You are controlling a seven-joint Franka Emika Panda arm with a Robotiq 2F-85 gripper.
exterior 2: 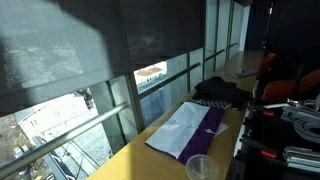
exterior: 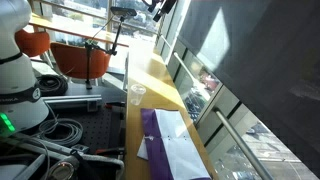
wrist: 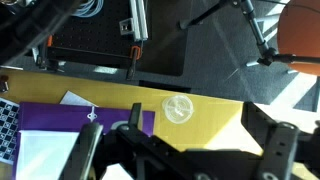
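Note:
My gripper is open in the wrist view, its dark fingers spread wide above the wooden table with nothing held between them. Near the table edge stands a clear round cup [wrist: 178, 108], apart from the fingers; exterior view 1 shows the same cup [exterior: 136, 94], and it is at the front in exterior view 2 [exterior 2: 201, 168]. Beside it lies a purple cloth [wrist: 40, 117] with a white panel [wrist: 50, 152] on top, spread flat. In exterior view 2 the white panel [exterior 2: 176, 128] and purple border [exterior 2: 203, 134] show fully.
A white piece [wrist: 76, 100] pokes out from under the cloth. Dark material [exterior 2: 221, 92] lies farther along the table [exterior 2: 120, 165]. Window bars [exterior: 222, 125] run along one side. An orange chair [exterior: 85, 62] stands beyond the table. Bare wood surrounds the cup.

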